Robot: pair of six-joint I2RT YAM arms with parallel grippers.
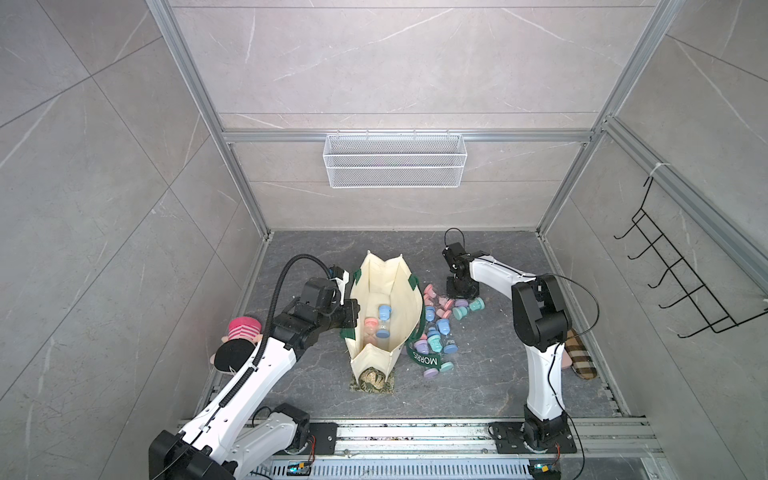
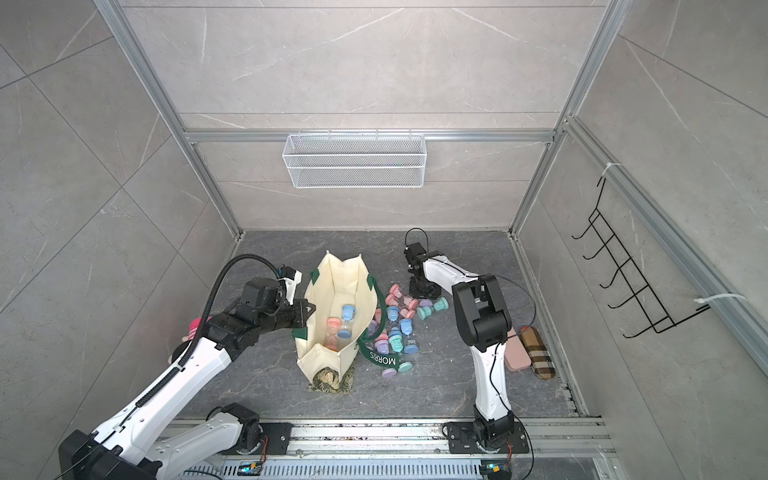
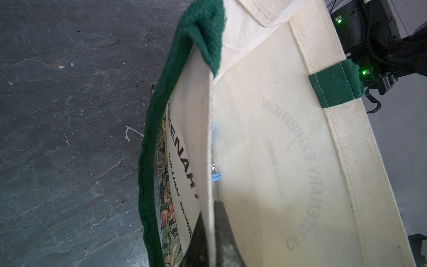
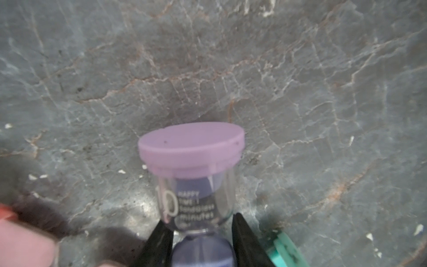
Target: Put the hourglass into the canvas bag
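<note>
A purple hourglass (image 4: pixel 195 173) with a lilac cap fills the lower middle of the right wrist view. My right gripper is shut around its waist, one finger on each side, and its far cap points away from me. The cream canvas bag (image 1: pixel 389 276) stands with its mouth spread open, left of the right arm. On its left rim my left gripper is shut, the edge of the canvas (image 3: pixel 207 155) running between its fingers. Blue-capped and pink-capped hourglasses lie inside the bag; in the left wrist view the rim hides most of them.
Several pink, blue, purple and teal hourglasses (image 1: pixel 443 325) lie heaped right of the bag, beside its green strap (image 1: pixel 422 357). A teal one (image 4: pixel 289 251) lies close to the right gripper. Open floor (image 1: pixel 488 368) lies nearer the right arm's base.
</note>
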